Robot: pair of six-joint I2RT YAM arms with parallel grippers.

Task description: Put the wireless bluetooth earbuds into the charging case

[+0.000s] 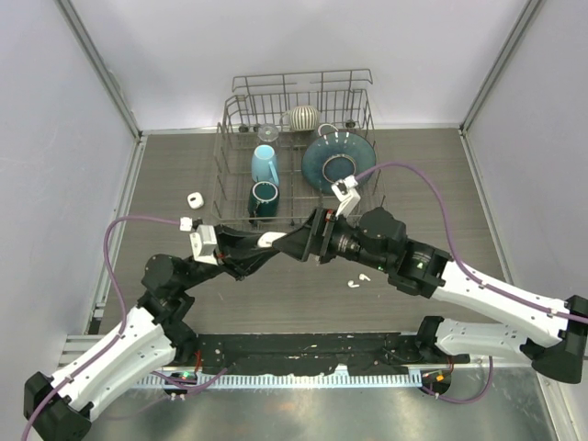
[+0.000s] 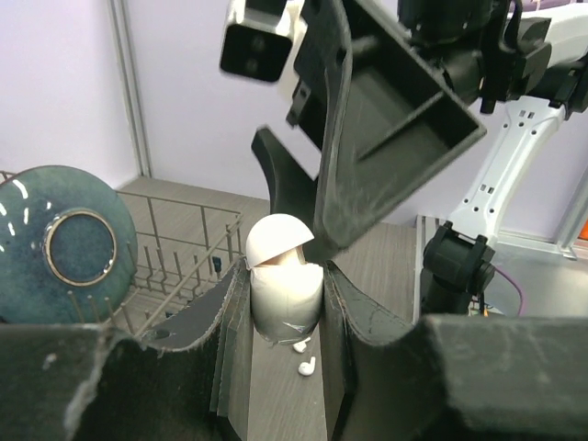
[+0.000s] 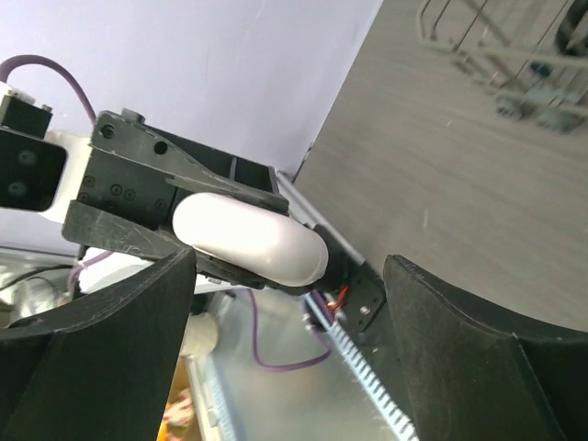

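The white charging case (image 2: 285, 299) is held between the fingertips of my left gripper; in the left wrist view its top piece looks tilted. In the right wrist view the case (image 3: 248, 237) lies along the left fingers, with my right gripper open at the near side of it, nothing between its fingers. In the top view the two grippers meet at the case (image 1: 270, 239), just below the rack. Two small white earbuds (image 1: 354, 284) lie on the table to the right, below the right arm.
A wire dish rack (image 1: 220, 165) with mugs, a plate (image 1: 322, 152) and a striped cup stands at the back. A small white object (image 1: 195, 199) lies left of it. The table's sides are fairly clear.
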